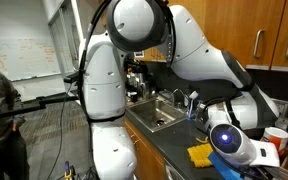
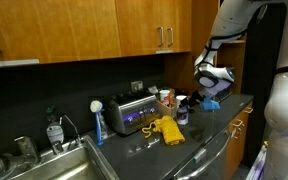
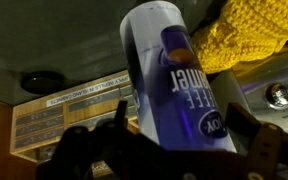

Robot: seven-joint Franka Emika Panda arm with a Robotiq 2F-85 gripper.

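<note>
A white and purple creamer canister (image 3: 174,85) fills the middle of the wrist view, printed with coffee lettering. My gripper stands open, its dark fingers (image 3: 249,130) on either side of the canister's near end. Whether they touch it I cannot tell. In exterior view 2 the canister (image 2: 182,115) stands on the dark counter, with the gripper (image 2: 188,100) close by its top. Exterior view 1 has the fingers and the canister hidden behind the arm.
A yellow cloth (image 2: 168,129) lies beside the canister, by the chrome toaster (image 2: 134,111). Close behind stands a basket (image 2: 167,98). A wooden labelled box (image 3: 76,112) is near the fingers in the wrist view. The sink (image 1: 156,115) lies farther along; the counter between holds the toaster, the yellow cloth and a dish brush.
</note>
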